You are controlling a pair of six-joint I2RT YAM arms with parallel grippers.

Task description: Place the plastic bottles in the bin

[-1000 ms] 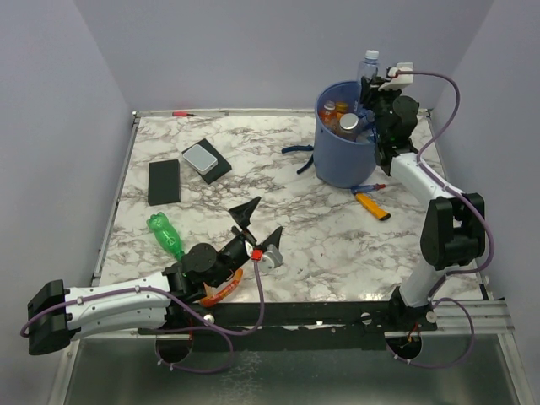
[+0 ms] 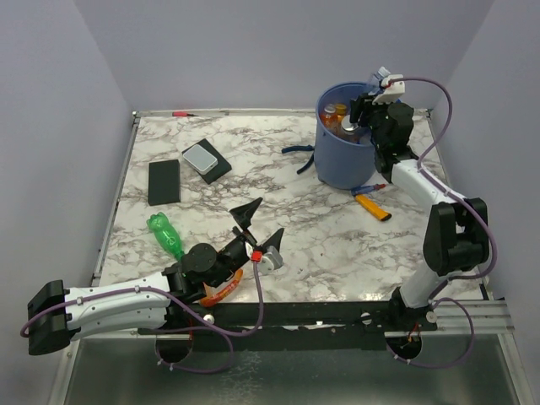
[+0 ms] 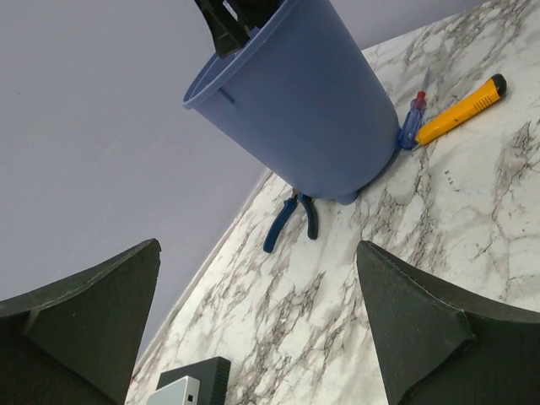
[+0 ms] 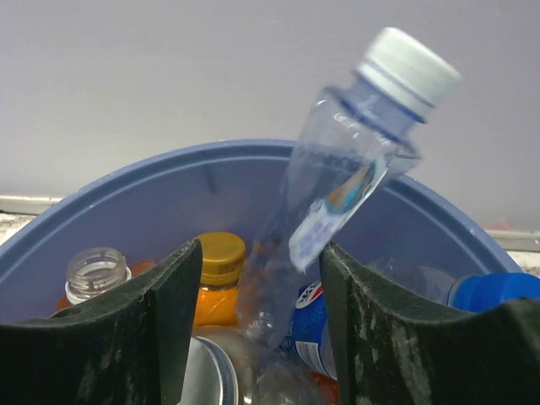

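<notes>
My right gripper (image 2: 363,108) is down inside the blue bin (image 2: 342,164), its fingers parted. A clear bottle (image 4: 337,169) with a white cap leans up out of the bin just beyond the fingertips, among other bottles and jars such as an orange one (image 4: 219,287) with a gold lid. Whether the fingers touch it I cannot tell. My left gripper (image 2: 261,224) stands open over the front left of the table, empty. A green bottle (image 2: 164,232) lies to its left on the marble.
Pliers (image 2: 302,160) lie left of the bin, a screwdriver (image 2: 369,189) and yellow cutter (image 2: 371,205) in front of it. A phone (image 2: 200,159) and dark pads (image 2: 164,182) lie back left; an orange object (image 2: 224,288) is under the left arm. The table's middle is clear.
The right gripper has moved down into the bin, and the clear bottle sits lower and more tilted. The left arm has not moved.
</notes>
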